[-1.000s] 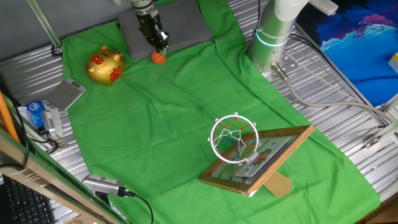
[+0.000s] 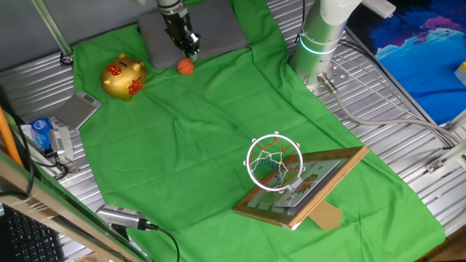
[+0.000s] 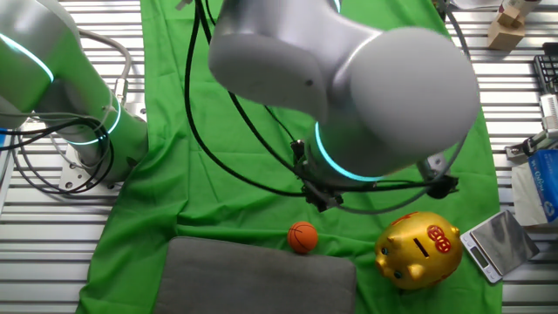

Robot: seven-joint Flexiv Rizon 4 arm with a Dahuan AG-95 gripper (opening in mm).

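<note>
A small orange basketball (image 2: 186,66) rests on the green cloth at the front edge of the grey pad. My gripper (image 2: 192,55) points down just behind and above the ball, its tip very near it. From this angle I cannot tell whether they touch or how the fingers stand. In the other exterior view the ball (image 3: 302,237) lies apart from the dark gripper parts (image 3: 321,194), which are mostly covered by the arm. A white hoop (image 2: 274,161) with a net is fixed to a wood-framed backboard (image 2: 328,171) on the cloth.
A golden piggy bank (image 2: 123,76) stands left of the ball, with a small scale (image 2: 78,110) beyond it. The grey pad (image 2: 218,33) lies at the back. Between ball and hoop the green cloth (image 2: 189,138) is clear.
My gripper has shifted slightly right and up in the picture over the last second, baring more of the ball. The ball, hoop and piggy bank have stayed in place.
</note>
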